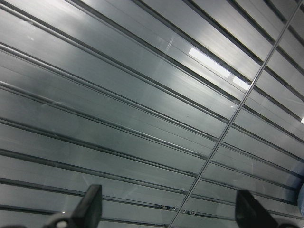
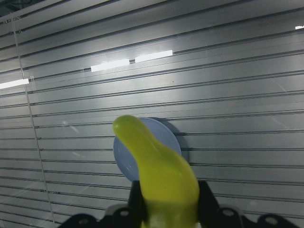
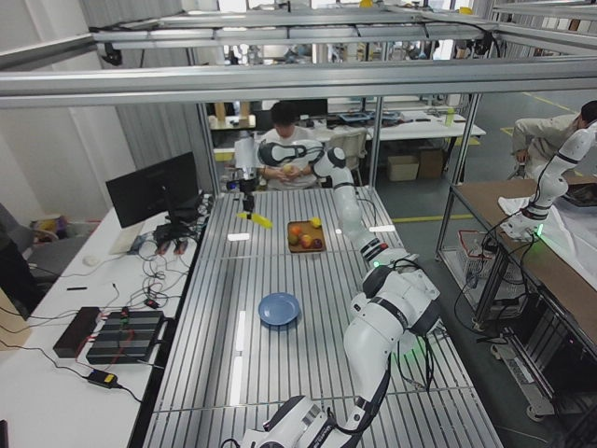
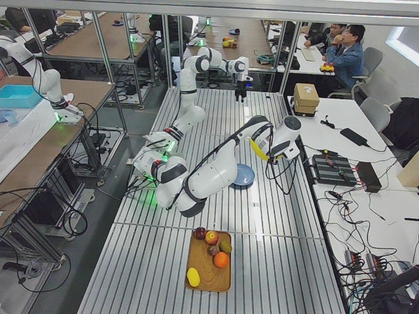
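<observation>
A yellow banana (image 2: 156,175) fills the lower middle of the right wrist view, held in my right gripper, which is shut on it. In the left camera view this banana (image 3: 259,219) hangs over the far part of the table. Behind it in the wrist view lies the empty blue plate (image 3: 279,309). A wooden tray (image 4: 208,283) holds several fruits, among them an orange (image 4: 221,260) and a yellow lemon (image 4: 193,277). My left gripper is over bare slats, its two fingertips apart at the bottom of the left wrist view, nothing between them.
The slatted metal table (image 3: 215,373) is mostly clear around the plate and tray. Aluminium frame posts border it. A side desk (image 3: 56,411) with monitor, boxes and cables runs along one side. People sit beyond the table.
</observation>
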